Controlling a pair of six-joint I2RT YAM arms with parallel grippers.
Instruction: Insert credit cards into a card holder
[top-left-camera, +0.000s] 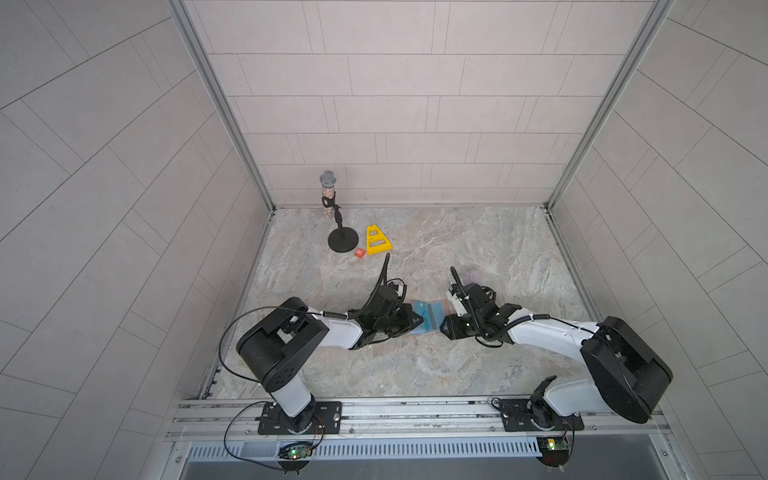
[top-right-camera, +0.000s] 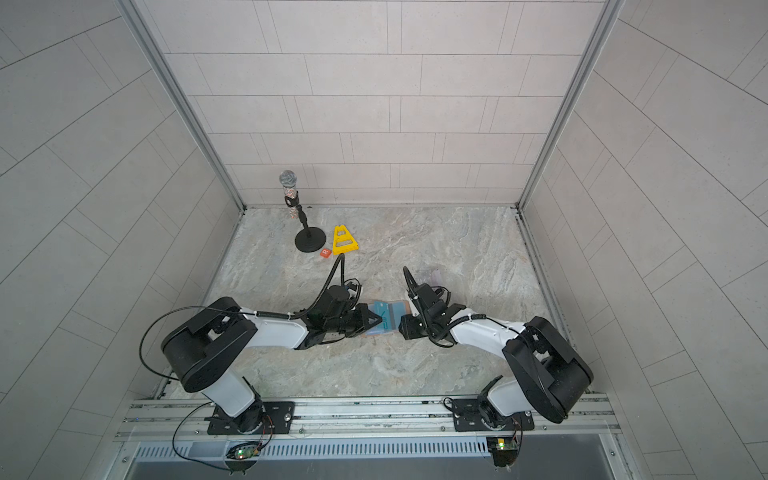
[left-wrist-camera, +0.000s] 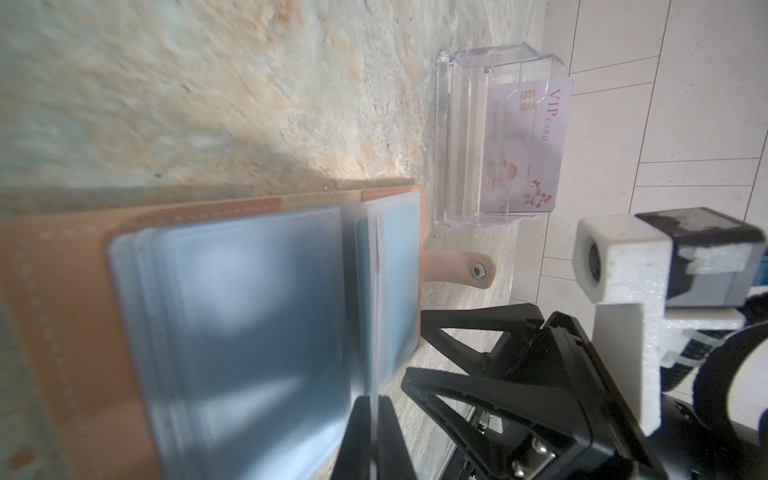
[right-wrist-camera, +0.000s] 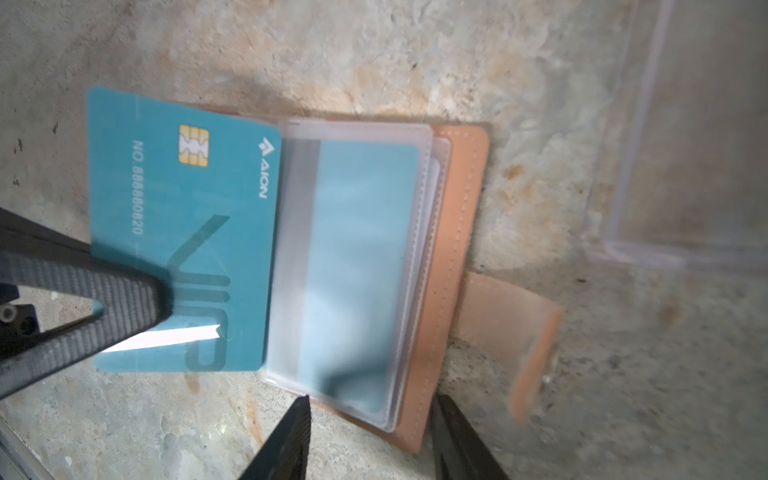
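The tan card holder (right-wrist-camera: 448, 200) lies open with clear sleeves (left-wrist-camera: 240, 312). My left gripper is shut on a teal AION card (right-wrist-camera: 184, 208), seen in the right wrist view held upright by the sleeves and edge-on in the left wrist view. My right gripper is part open at the holder's near right edge, one finger either side of that edge or just beside it; I cannot tell if it touches.
A clear case (left-wrist-camera: 500, 136) with a VIP card lies right of the holder. A microphone stand (top-left-camera: 342, 238), yellow triangle (top-left-camera: 377, 241) and red cube (top-left-camera: 359, 253) stand toward the back.
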